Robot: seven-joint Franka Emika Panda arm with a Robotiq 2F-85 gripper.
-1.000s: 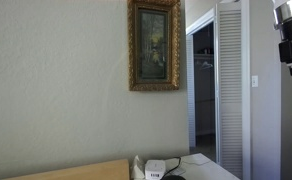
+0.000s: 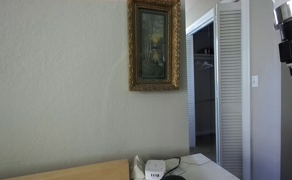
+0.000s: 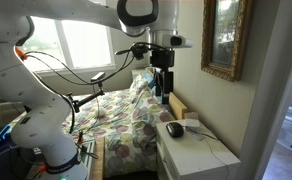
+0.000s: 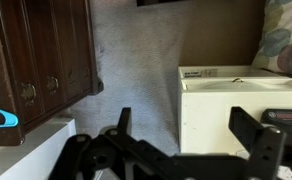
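Observation:
My gripper is open in the wrist view, its two dark fingers wide apart with nothing between them. Grey floor and the side of a white cabinet (image 4: 208, 120) lie beyond the gap. From exterior view 2, the arm reaches over the room with the gripper (image 3: 164, 92) pointing down near the white cabinet. A black mouse-like object (image 3: 175, 129) rests on that cabinet's top, below and slightly right of the gripper. Only part of the gripper (image 2: 291, 62) shows at the right edge of exterior view 1.
Dark wooden furniture (image 4: 56, 50) stands left in the wrist view, near a blue hanger (image 4: 0, 117). A patterned bed (image 3: 116, 125) lies behind the arm. A small white box (image 2: 155, 169) sits by the wall, below a gold-framed picture (image 2: 154, 45).

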